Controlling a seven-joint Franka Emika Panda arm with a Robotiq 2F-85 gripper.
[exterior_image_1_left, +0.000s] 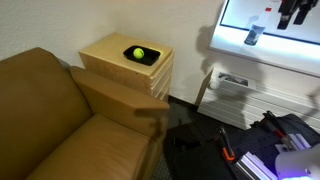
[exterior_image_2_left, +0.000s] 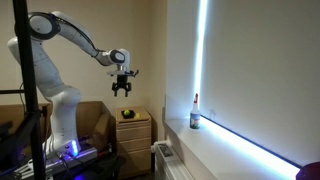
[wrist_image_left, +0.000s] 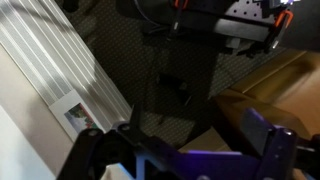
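My gripper (exterior_image_1_left: 292, 21) hangs high at the upper right of exterior view 1, its fingers apart and nothing between them. In exterior view 2 the gripper (exterior_image_2_left: 121, 92) is in the air above the wooden cabinet (exterior_image_2_left: 134, 132). A black tray (exterior_image_1_left: 130, 56) holding a yellow-green round object (exterior_image_1_left: 139, 53) rests on the cabinet top. On the white windowsill (exterior_image_2_left: 235, 142) a bottle (exterior_image_2_left: 195, 114) stands upright, clear of the gripper. Looking down, the wrist view shows dark floor between the open fingers.
A brown sofa (exterior_image_1_left: 75, 125) fills the left of exterior view 1. A white radiator (exterior_image_1_left: 237, 100) lies below the sill. Dark floor with a small black item (wrist_image_left: 174, 83) lies beneath the arm. The sill has a dark red object at its right end in exterior view 2.
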